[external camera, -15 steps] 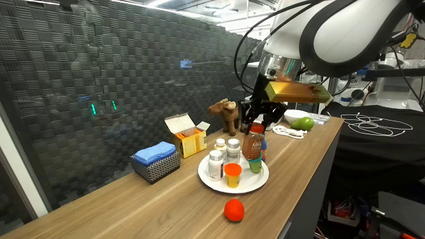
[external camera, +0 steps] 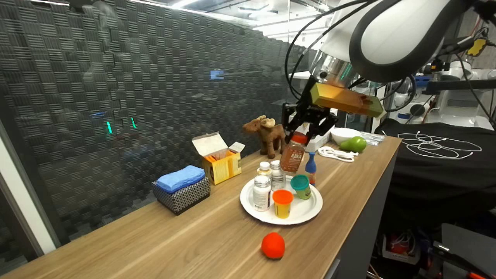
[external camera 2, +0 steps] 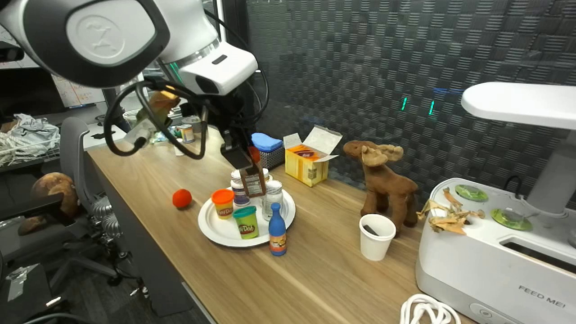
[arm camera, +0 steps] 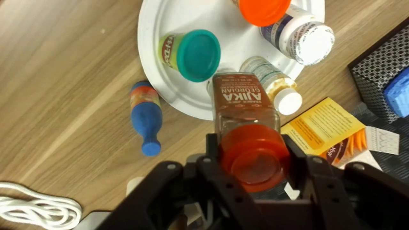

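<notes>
My gripper is shut on a jar of Ajika seasoning [external camera: 291,157], its fingers at either side of the red lid [arm camera: 255,157]. The jar hangs tilted above the back part of a white plate [external camera: 251,211]. On that plate stand an orange-lidded tub [external camera: 282,204], a teal-lidded Play-Doh tub [external camera 2: 246,222], a white bottle [external camera: 261,194], a second bottle [external camera 2: 272,200] and a white-capped bottle with yellowish contents [arm camera: 274,84]. In the wrist view the jar covers part of the plate, and whether it touches a bottle I cannot tell.
Close beside the plate stands a blue toy bottle [external camera 2: 277,231]. A red ball [external camera: 272,245] lies near the front. Farther back are a yellow box [external camera: 223,165], a blue cloth [external camera: 180,179] on a dark basket, a toy moose [external camera 2: 384,178] and a white cup [external camera 2: 376,237].
In exterior view 1, my gripper has risen a little with the jar, which is now more tilted. The plate and its contents have shifted slightly to the right.
</notes>
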